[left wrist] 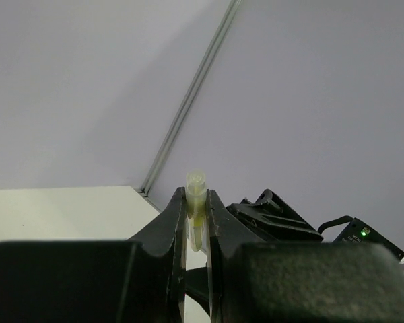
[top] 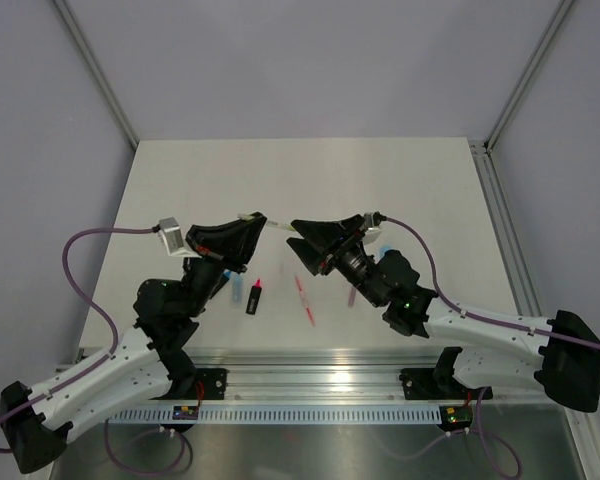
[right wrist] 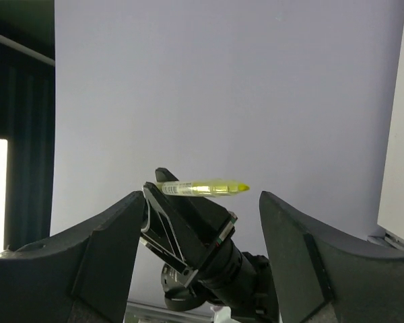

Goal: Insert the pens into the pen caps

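A yellow pen point(right wrist: 209, 188) is held aloft in my left gripper, which is shut on it; in the top view that gripper point(top: 255, 222) points right, and the pen reaches toward my right gripper point(top: 305, 240). In the right wrist view the pen's yellow tip lies between and just beyond the spread fingers of my right gripper, which is open. On the table lie a red pen point(top: 305, 300), a black marker point(top: 253, 298) and a blue item point(top: 237, 290), with further pieces partly hidden by the arms.
The pale table point(top: 180, 180) is clear across its back half. Both arms take up the front middle, close together. Grey walls and metal rails border the table.
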